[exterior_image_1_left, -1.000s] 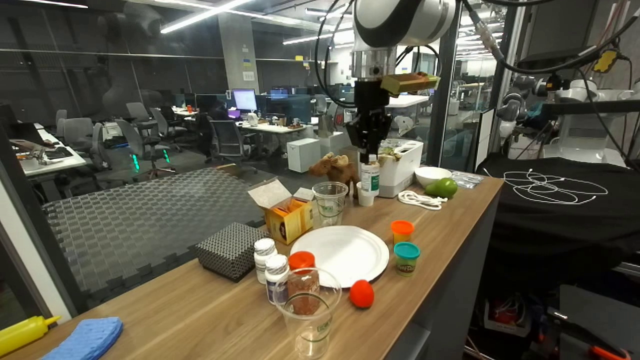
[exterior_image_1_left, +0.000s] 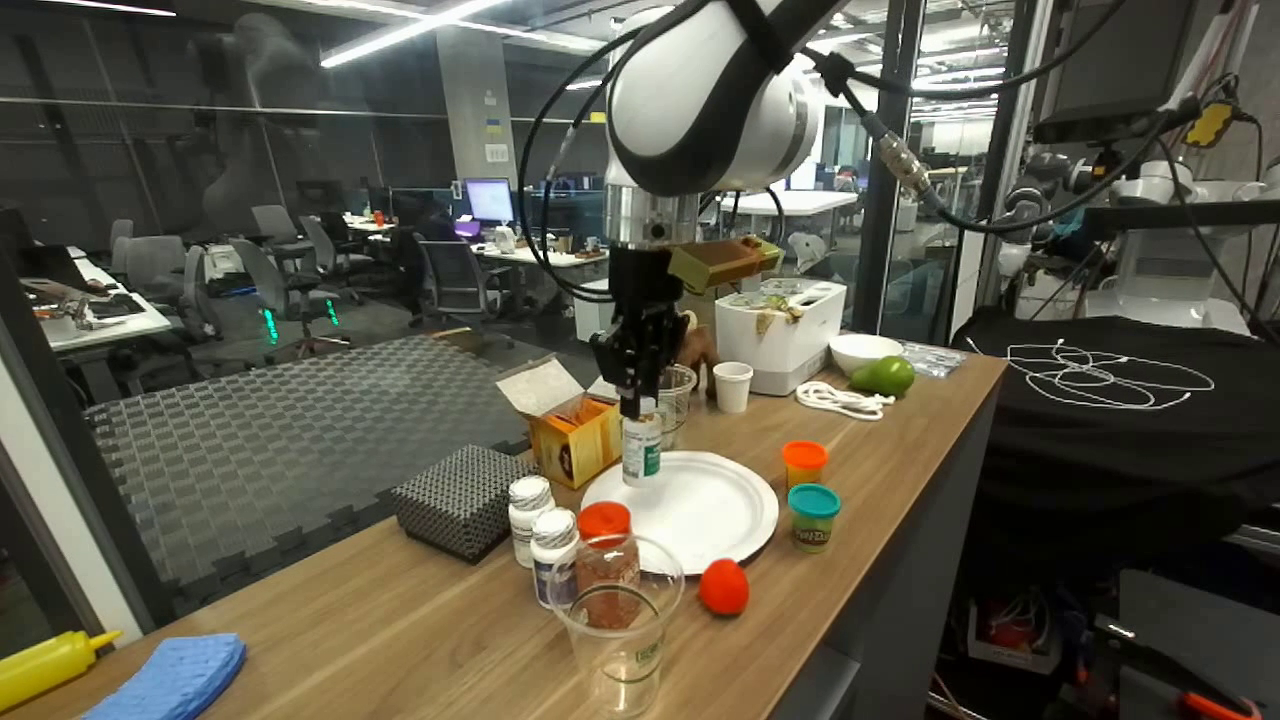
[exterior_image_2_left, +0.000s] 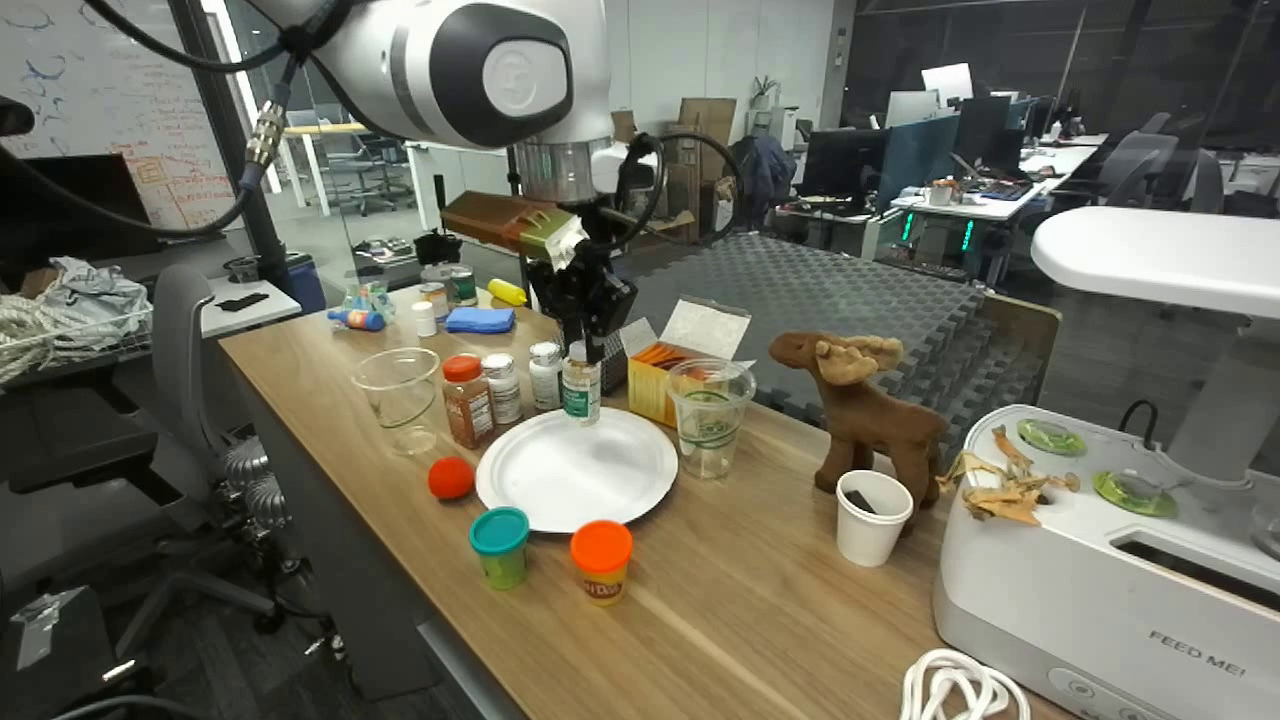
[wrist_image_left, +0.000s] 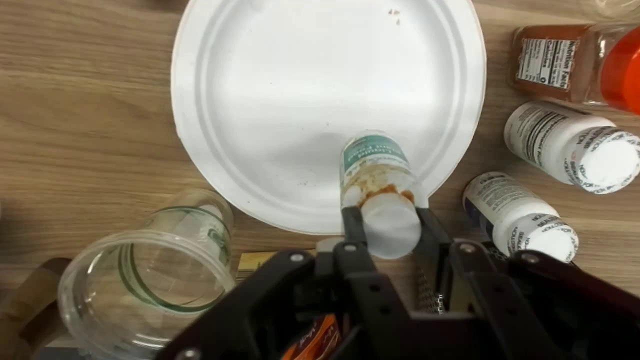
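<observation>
A small white bottle with a green-and-white label (wrist_image_left: 376, 157) hangs upright from my gripper, which is shut on its white cap. Brown stains show around the bottle's shoulder. Below and beside it lies the white plate (exterior_image_1_left: 702, 514), which holds nothing but a few specks. In the second exterior view the bottle (exterior_image_2_left: 581, 390) appears at the plate's far rim, close to the pill bottles. Whether its base touches the plate cannot be told.
Two white pill bottles (exterior_image_2_left: 546, 374) and a red-capped spice jar (exterior_image_2_left: 467, 402) stand beside the plate. An open tea box (exterior_image_1_left: 573, 439), a clear cup (exterior_image_2_left: 710, 420), Play-Doh tubs (exterior_image_2_left: 500, 550) and a red ball (exterior_image_2_left: 451, 478) surround it. Bare wood shows right of the tubs in the second exterior view.
In the first exterior view, my gripper has carried the bottle left and down, from in front of the white paper cup to the plate's back edge. The objects on the table have stayed put.
</observation>
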